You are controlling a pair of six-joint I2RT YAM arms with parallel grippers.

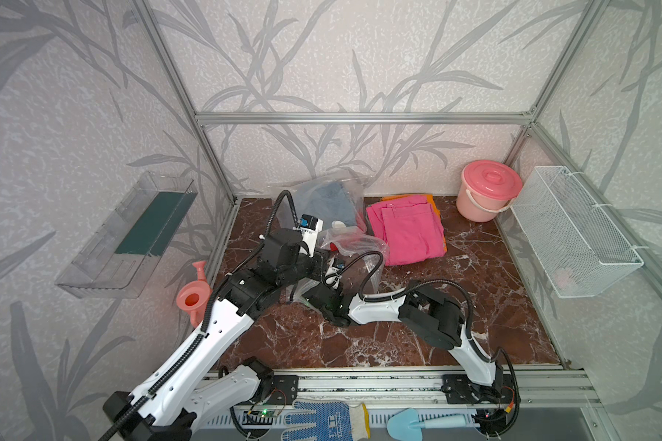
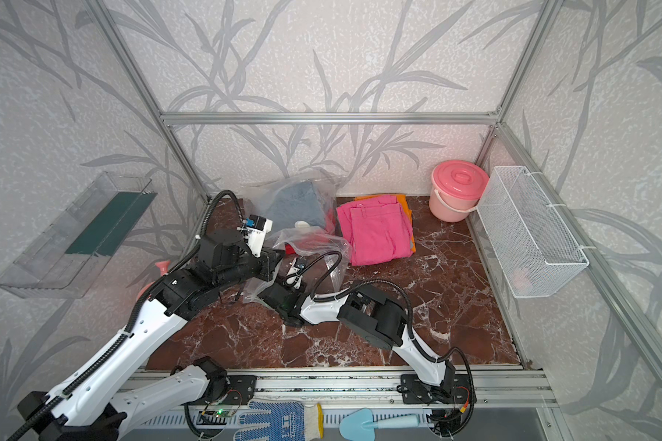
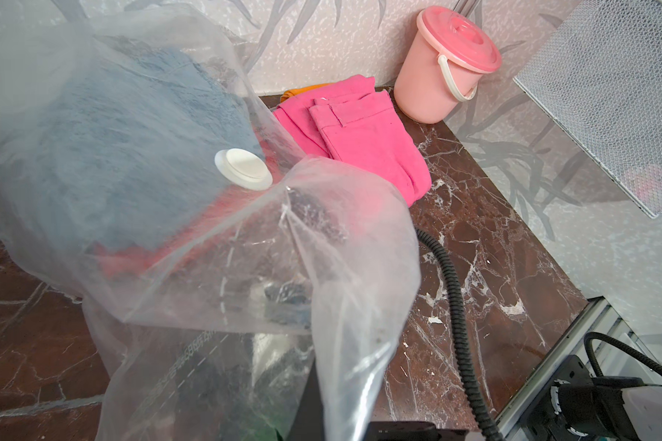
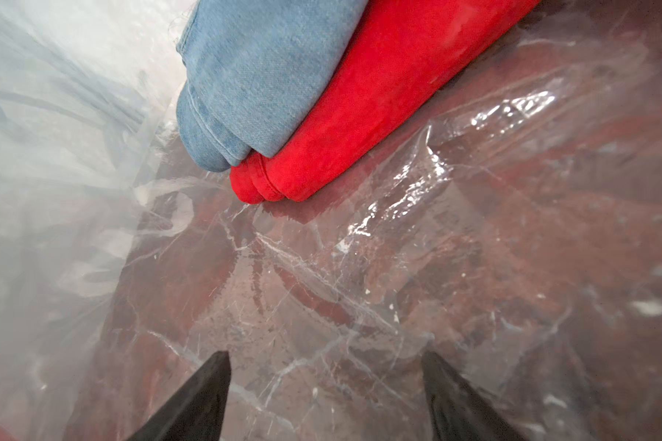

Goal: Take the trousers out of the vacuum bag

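The clear vacuum bag (image 3: 162, 294) lies at the left of the table, with a white valve (image 3: 244, 169) on its upper film. Inside it are folded blue denim trousers (image 4: 272, 66) and red trousers (image 4: 397, 95) under them, near the far end. At the bag's raised front edge my left gripper (image 1: 322, 266) is shut, and film wraps around its dark finger (image 3: 310, 411). My right gripper is inside the bag's mouth with its fingers apart and nothing between them. Both trousers lie beyond its fingertips, apart from them.
Folded pink trousers (image 1: 406, 229) lie on an orange garment (image 1: 435, 208) right of the bag. A lidded pink bucket (image 1: 485, 192) stands at the back right. A clear plastic tray hangs on the left wall (image 1: 88, 283) and a white wire basket on the right wall (image 1: 577, 235). The table's right front is clear.
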